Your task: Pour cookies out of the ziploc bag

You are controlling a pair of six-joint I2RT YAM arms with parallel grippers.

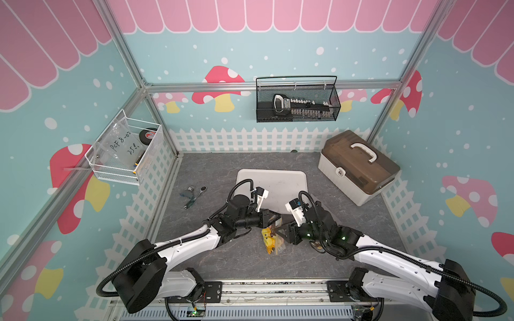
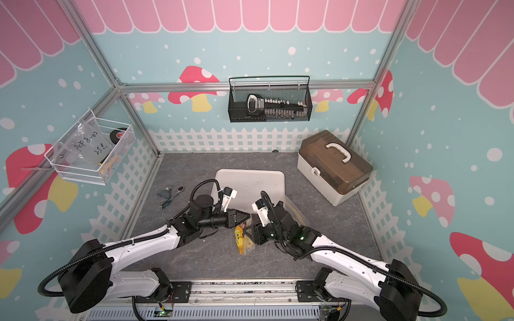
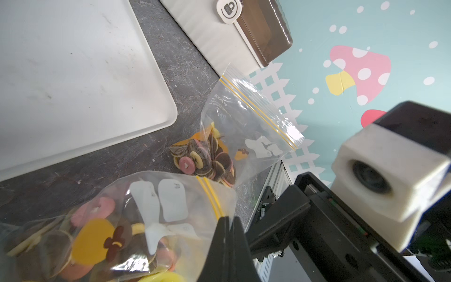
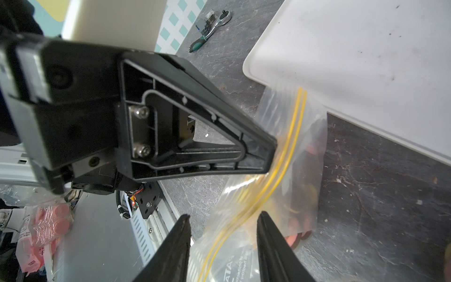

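Note:
A clear ziploc bag (image 3: 173, 197) with yellow zip lines holds brown, pink and cream round cookies. In the left wrist view, my left gripper is shut on the bag's edge near those lines. The right wrist view shows one black left-gripper finger (image 4: 211, 136) against the zip strip. My right gripper stands open at the other end of this strip, its fingertips spread on either side of the bag's edge. From above, the bag's yellow print (image 1: 268, 239) shows below both grippers. The white tray (image 1: 271, 184) lies flat behind them.
A second ziploc bag (image 3: 251, 124) with cookies lies right of the tray, partly behind my right arm from above. The brown-lidded box (image 1: 359, 167) stands at the back right. Tools (image 1: 193, 197) lie at the left. Front-left table is bare.

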